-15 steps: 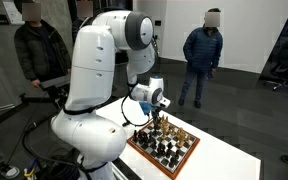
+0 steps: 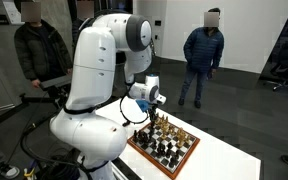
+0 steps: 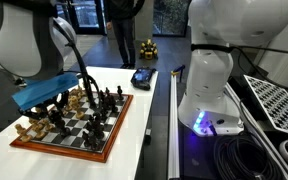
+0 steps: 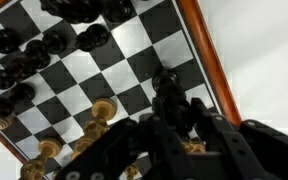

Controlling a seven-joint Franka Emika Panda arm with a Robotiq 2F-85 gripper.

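Observation:
My gripper is low over the far side of the wooden-framed chessboard (image 2: 189, 150), close to the frame's edge. Its fingers are closed around a dark chess piece (image 4: 166, 79), whose round head shows just ahead of the fingertips in the wrist view. Whether the base of that piece touches the board cannot be told. In exterior view 2 the gripper (image 3: 54, 113) is among the pieces at the board's left end, partly covered by the arm. Light brown pieces (image 4: 102, 110) stand beside it, and dark pieces (image 4: 93, 37) stand farther across the board.
The white table (image 2: 229, 159) is bare to the right of the board. A small black device (image 3: 143, 77) lies on the table beyond the board. One person (image 2: 203, 50) stands behind the table, and others are at the left.
Between about a second ago and now, the wrist has shifted only slightly over the far side of the board. The other pieces look unmoved.

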